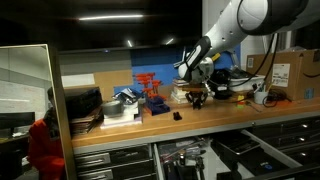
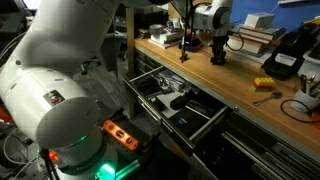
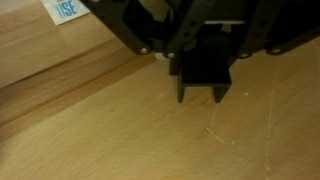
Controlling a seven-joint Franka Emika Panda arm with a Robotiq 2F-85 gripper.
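Over the wooden counter [image 2: 230, 85], my gripper points down in the wrist view, shut on a dark object [image 3: 205, 65]. The object fills the space between the fingers, and its shape is hard to make out against the black gripper. From the side, the gripper [image 1: 197, 103] shows as a small dark form close above the counter top. In the second exterior view the gripper [image 2: 218, 58] is near the back of the counter, in front of stacked books. Whether the held object touches the wood cannot be told.
A small black item [image 1: 177, 116] stands on the counter to the left. Open drawers [image 2: 165, 100] with tools lie below the front edge. Stacked books [image 2: 258, 36], a yellow and red block [image 2: 264, 83] and a cable-draped container [image 2: 308, 92] line the back. Bare wood lies between.
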